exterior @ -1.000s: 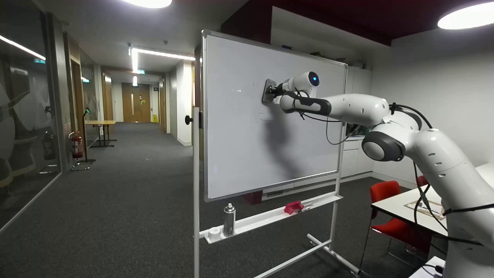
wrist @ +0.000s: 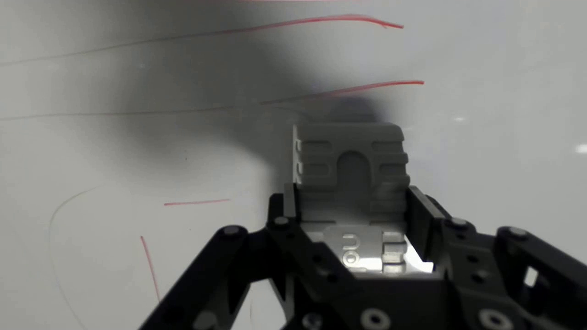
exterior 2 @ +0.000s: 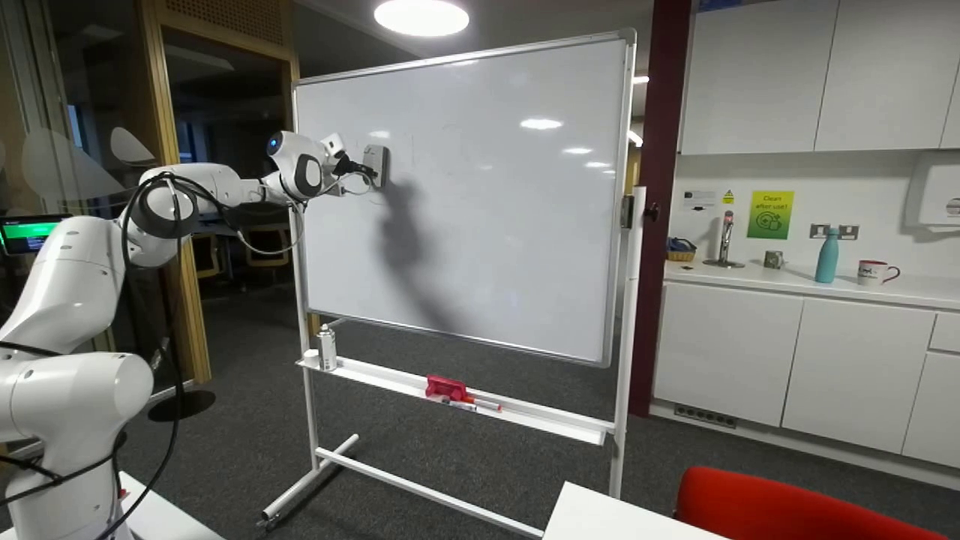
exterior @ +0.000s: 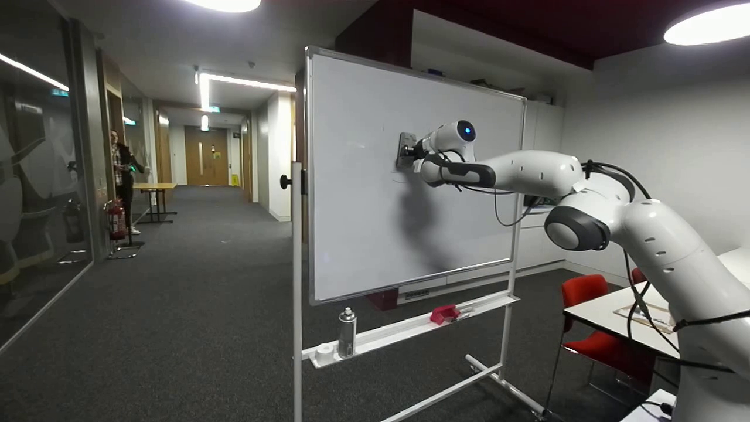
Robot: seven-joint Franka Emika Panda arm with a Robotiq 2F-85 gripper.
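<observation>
My gripper is shut on a grey whiteboard eraser, one finger on each side of it. In exterior view 2 the eraser is up against the upper left part of the whiteboard; whether its whole face touches cannot be made out. Red marker lines show on the board above the eraser in the wrist view. Left of it are a short red dash, a slanting red stroke and a faint grey curve.
The tray below the board holds a spray can, a red holder and markers. A white table and red chair stand in front. A person is far back at the left.
The eraser and my gripper have moved down the board by a small distance, with the arm lowering. A person has come into view in the far-left background.
</observation>
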